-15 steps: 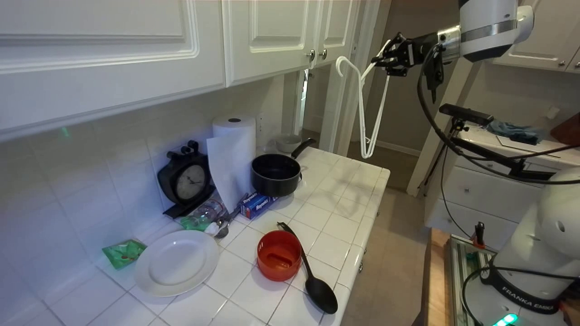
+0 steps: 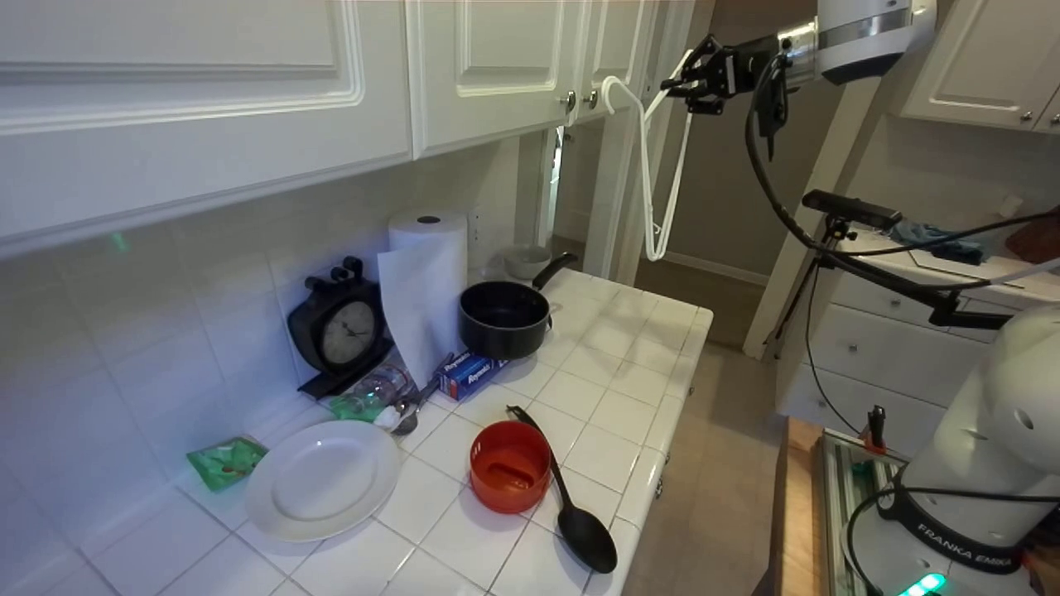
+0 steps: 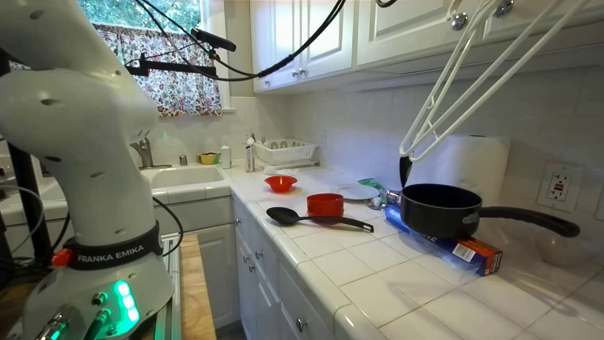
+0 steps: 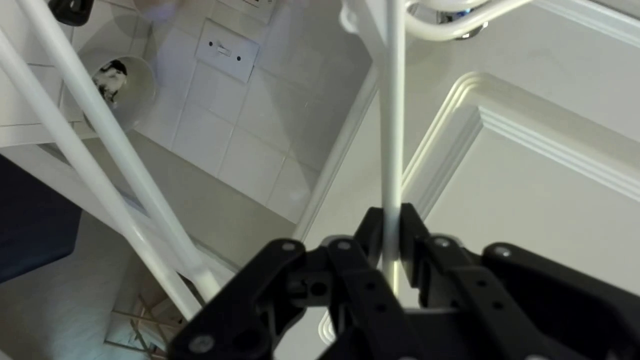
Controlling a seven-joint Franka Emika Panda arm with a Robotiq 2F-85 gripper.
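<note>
White plastic hangers [image 2: 648,189] hang from my gripper [image 2: 676,88] at cabinet height, above the counter's far end. In the wrist view, one white hanger bar [image 4: 393,132] runs between the black fingers, and the gripper is shut on it. The hook, near the cabinet knobs [image 2: 593,99] in exterior view 1, appears close to them; whether it touches a knob I cannot tell. Exterior view 2 has the hangers' lower ends [image 3: 419,144] in front of the wall, while the gripper itself is out of that frame.
Below on the tiled counter are a black saucepan [image 2: 503,319] on a blue foil box [image 2: 469,376], a paper towel roll [image 2: 429,288], a red bowl [image 2: 509,467], a black spoon [image 2: 586,536] and a white plate [image 2: 323,481]. White upper cabinets [image 2: 492,69] line the wall.
My gripper and the hangers have moved up and to the left in exterior view 1, closer to the cabinet knobs. The counter items have stayed put.
</note>
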